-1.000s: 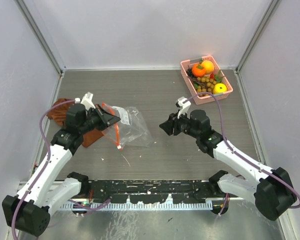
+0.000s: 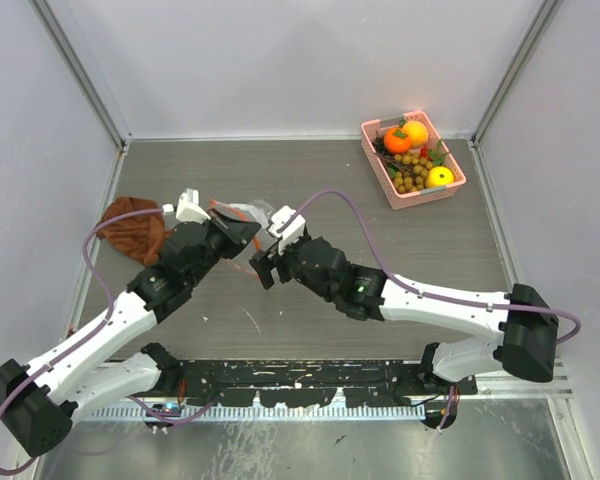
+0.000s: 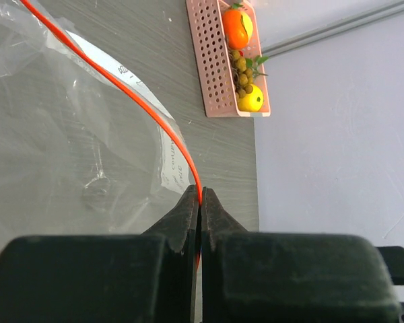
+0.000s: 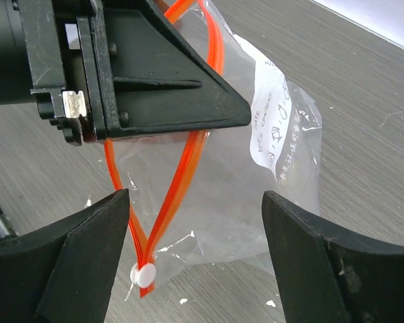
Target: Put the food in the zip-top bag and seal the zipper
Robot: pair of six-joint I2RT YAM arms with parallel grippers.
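Note:
A clear zip bag (image 3: 101, 168) with an orange zipper edge and a white printed label hangs from my left gripper (image 2: 246, 236), whose fingers are shut on that orange edge in the left wrist view. In the right wrist view the bag (image 4: 222, 175) fills the middle, its lower zipper end with a white slider (image 4: 145, 276). My right gripper is open, its fingers either side of the bag's lower part, close to that zipper end. The food, in a pink basket (image 2: 378, 175), includes oranges, yellow fruit and small brown fruits.
A brown cloth (image 2: 130, 230) lies at the left of the table, behind my left arm. The basket stands at the back right. The table's right part is clear apart from the basket and my right arm.
My right gripper has moved left from the table's right side up to the bag. My left gripper has shifted slightly right with the bag in it.

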